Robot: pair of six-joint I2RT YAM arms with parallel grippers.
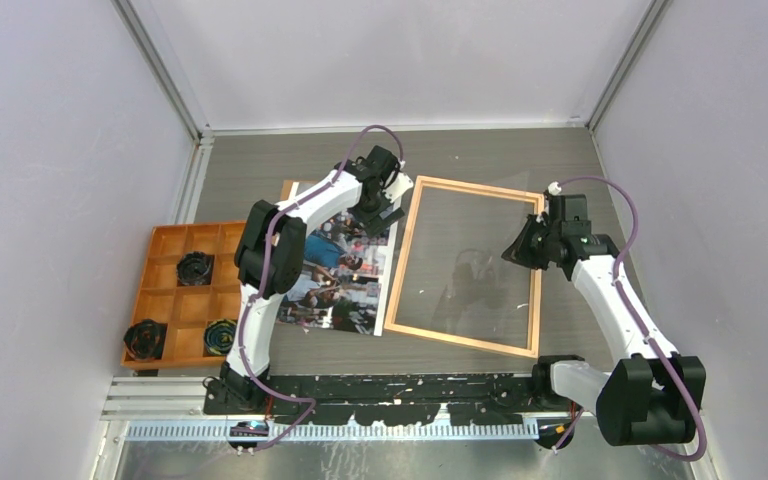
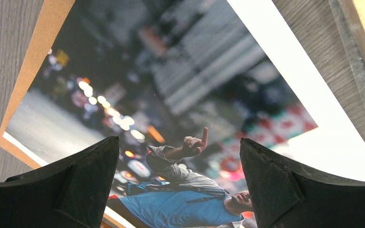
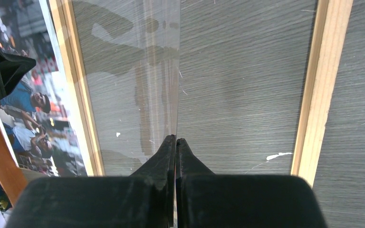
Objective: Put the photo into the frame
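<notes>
The photo (image 2: 195, 90), a colour street scene with a white border, lies on a brown board (image 2: 33, 61) to the left of the wooden frame (image 1: 462, 342). Above its upper part, my left gripper is open, nothing between its fingers. A clear sheet (image 3: 119, 109) spans the frame's left part in the right wrist view, reflecting my arm. Its right edge runs straight to the fingertips of my right gripper, which is shut on that edge over the frame's right side. Bare table shows through the frame beyond the sheet's edge.
An orange divided tray (image 1: 165, 300) with several dark round coils stands at the left, beside the left arm. Grey table (image 1: 480, 150) is free behind the frame. White walls close in the sides and back.
</notes>
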